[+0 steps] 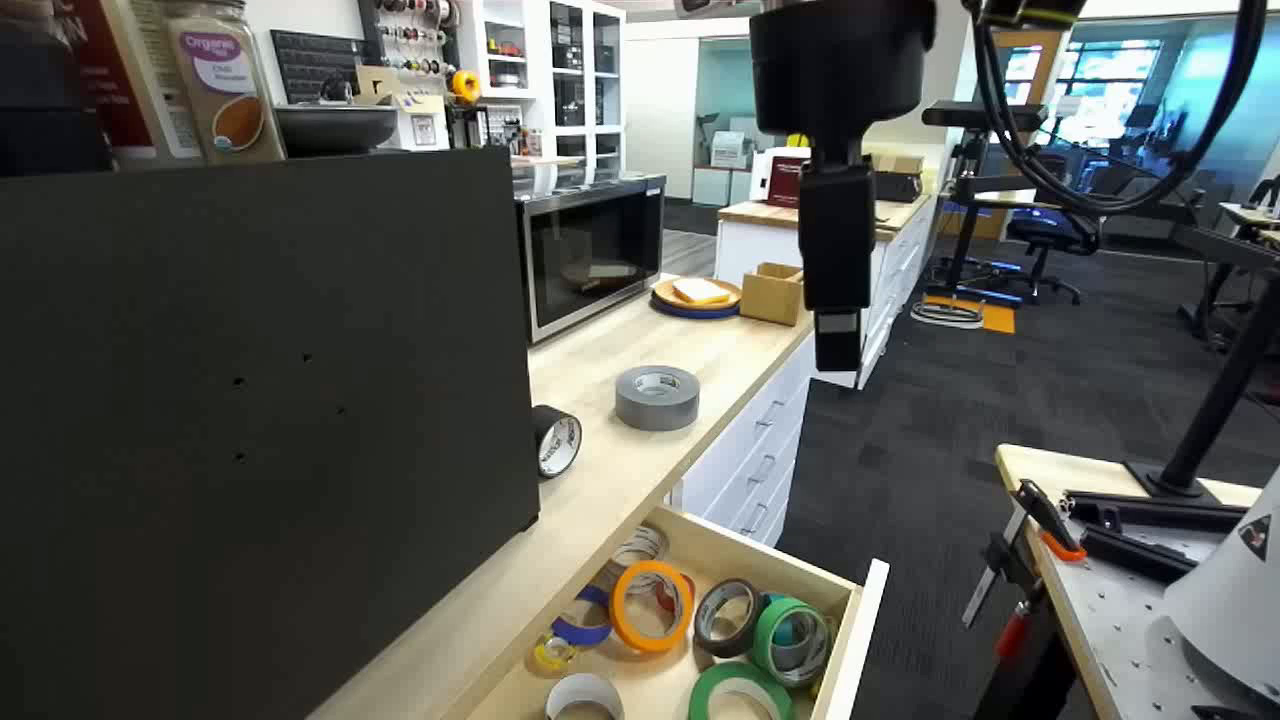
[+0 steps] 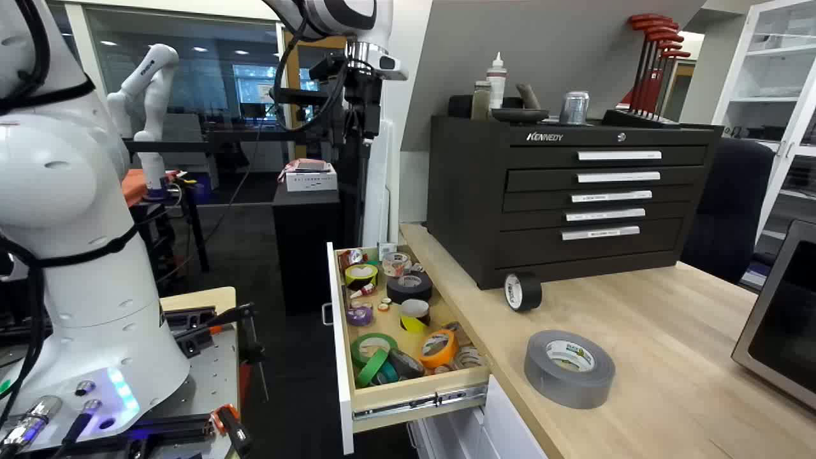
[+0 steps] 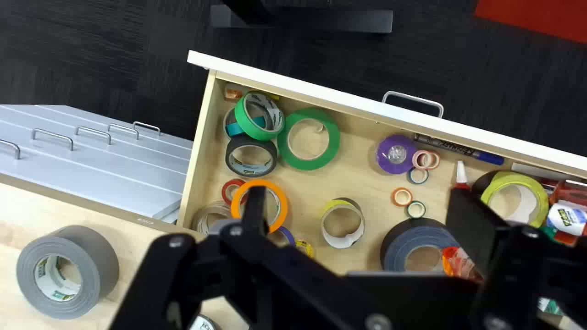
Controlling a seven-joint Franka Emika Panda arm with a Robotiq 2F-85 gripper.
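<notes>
High over the pulled-out drawer, my gripper is open, its two fingers wide apart and nothing held between them. Many tape rolls lie in the drawer, among them an orange roll, a flat green roll, a purple roll and a large dark roll. On the wooden counter outside the drawer are a grey duct tape roll, lying flat, and a smaller black roll, standing on its edge. The gripper body hides part of the drawer's near side in the wrist view.
A black tool chest stands on the counter, with bottles and a can on top. Farther along are a microwave and a plate with bread. Open air surrounds the gripper above the drawer.
</notes>
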